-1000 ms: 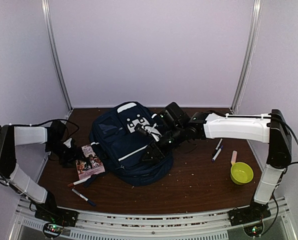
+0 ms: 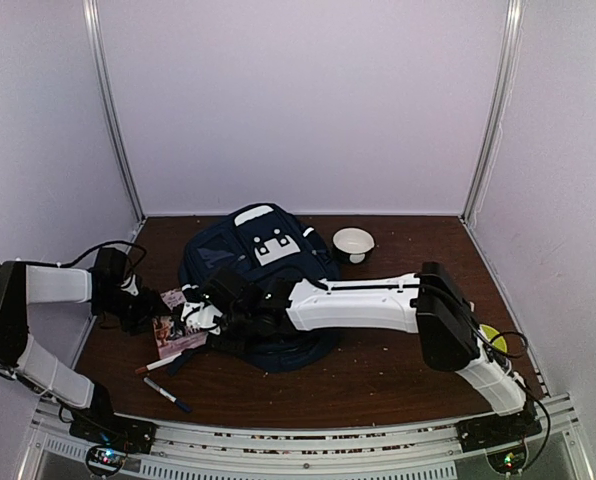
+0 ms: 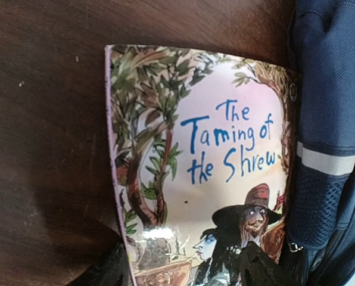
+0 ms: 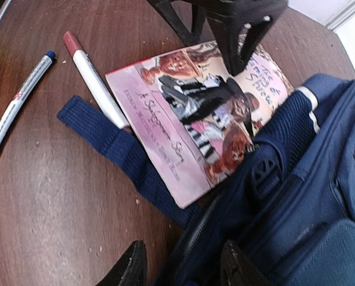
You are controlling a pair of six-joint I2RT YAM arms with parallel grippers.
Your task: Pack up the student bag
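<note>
A book titled "The Taming of the Shrew" [image 3: 225, 137] lies flat on the table, its edge against the navy backpack [image 2: 278, 355]. Over the book, my left gripper stands open, its fingers [image 3: 109, 271] spread apart with nothing visibly gripped. Its black fingers [image 4: 234, 50] also show above the cover in the right wrist view. My right gripper is open over the backpack's near-left edge, close to the book. The right arm hides much of the backpack from above.
A red-capped marker [image 4: 94, 77] and a blue-and-white marker [image 4: 18, 107] lie left of a navy strap [image 4: 115, 143]. Beside the backpack, to its right, stands a white bowl [image 2: 353, 241]; a yellow-green bowl [image 2: 492, 338] at right is partly hidden by the arm. The front middle of the table is bare.
My right arm has swept left across the backpack, bringing its gripper from the bag's right side to near the book. The left arm has shifted only slightly; book and backpack stay in place.
</note>
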